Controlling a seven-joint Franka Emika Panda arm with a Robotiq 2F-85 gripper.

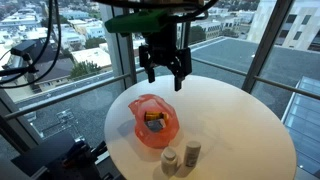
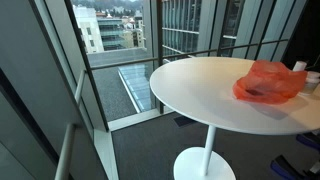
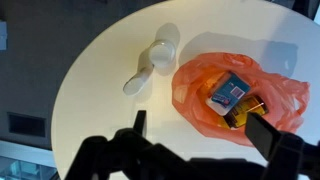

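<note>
A translucent orange-red plastic bag lies spread on the round white table. In the wrist view its crumpled film surrounds a teal and white box and a yellow-and-black item. My gripper hangs above the bag, apart from it, its fingers open and empty. Two small pale cylindrical containers, one whitish and one greyer, stand beside the bag; the wrist view shows them as a white-topped one and a slimmer one.
Much of the tabletop is bare, notably to the right in exterior view 1 and at the near left in exterior view 2. Tall windows with metal frames rise around the table. Its round edge drops to dark floor.
</note>
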